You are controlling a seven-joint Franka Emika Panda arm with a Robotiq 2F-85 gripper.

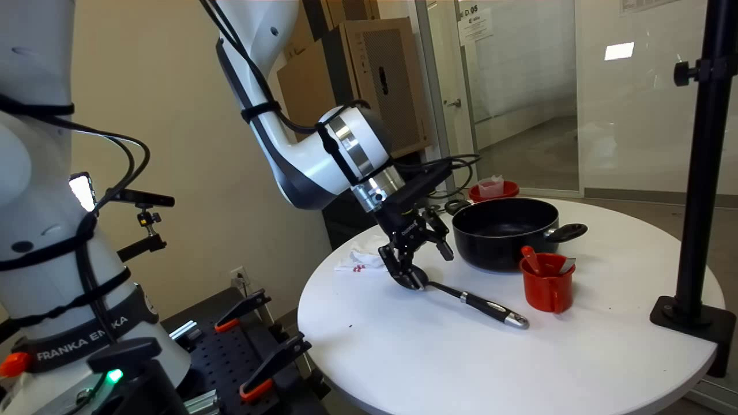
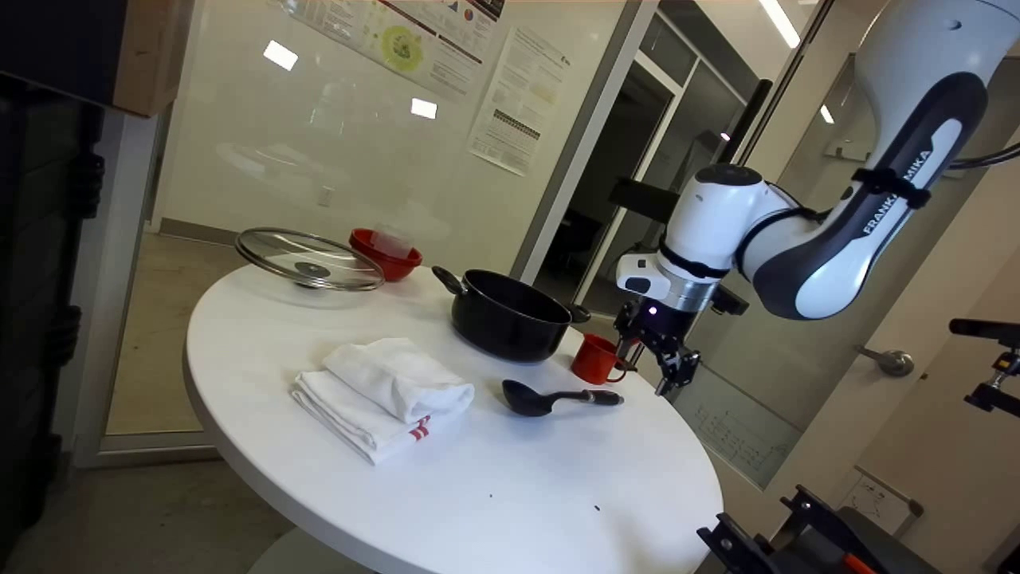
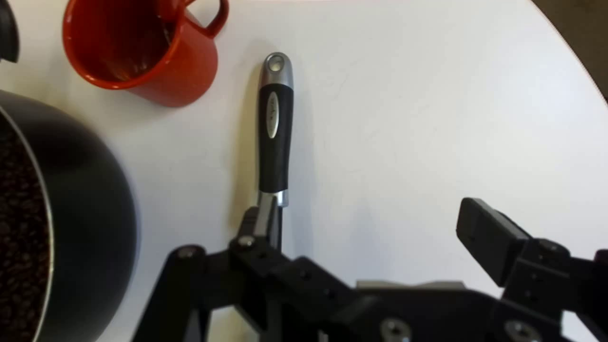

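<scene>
A black ladle with a grey-tipped handle [image 3: 274,154] lies flat on the white table, its bowl [image 2: 527,398] toward the towel side. My gripper stands open above the table, with no object between its fingers. In the wrist view, the left finger [image 3: 263,219] overlaps the ladle's neck and hides the part below it, while the right finger [image 3: 490,236] is over bare table. From exterior view 1, the gripper [image 1: 419,256] appears in front of the ladle's bowl, partly covering it; contact cannot be made out.
A black pot [image 1: 494,242] holding dark brown beans stands beside the ladle. Close by is a red cup [image 1: 550,290] with utensils. A folded white towel [image 2: 382,397], a glass lid [image 2: 311,258] and a red bowl [image 2: 387,253] are also on the table. The near table area is clear.
</scene>
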